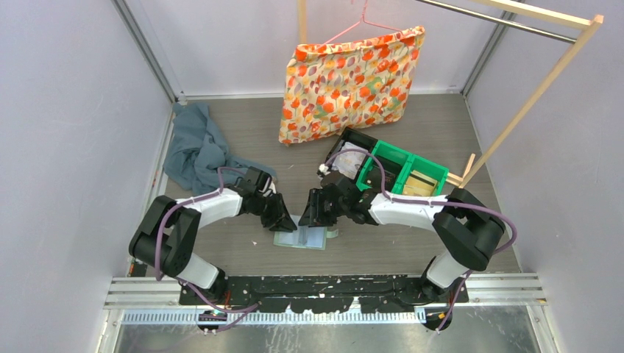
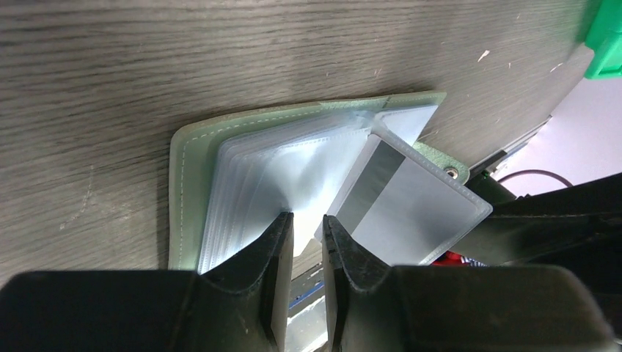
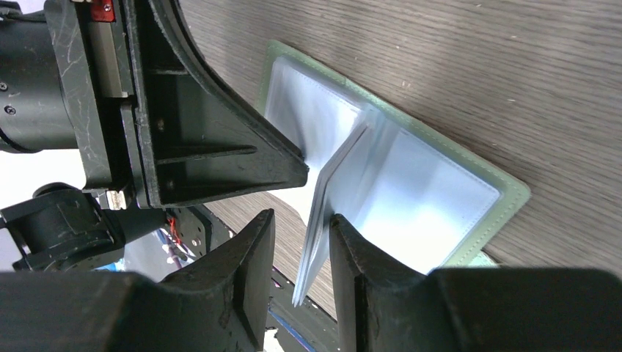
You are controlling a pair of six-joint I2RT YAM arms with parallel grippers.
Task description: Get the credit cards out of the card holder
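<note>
The open pale-green card holder (image 1: 309,239) lies on the floor between both grippers, with stacks of clear plastic sleeves (image 2: 249,183). My left gripper is open just over the sleeves, its tips close together near their edge. My right gripper is part open, with an upright clear sleeve flap (image 3: 326,198) standing between its fingertips. Whether that flap holds a card is not clear. A grey strip shows on the raised sleeve in the left wrist view.
Green (image 1: 412,173) and black (image 1: 353,140) bins stand at the back right. A blue cloth (image 1: 195,147) lies at the left, and a floral fabric (image 1: 349,81) hangs behind. The middle floor is mostly clear around the card holder.
</note>
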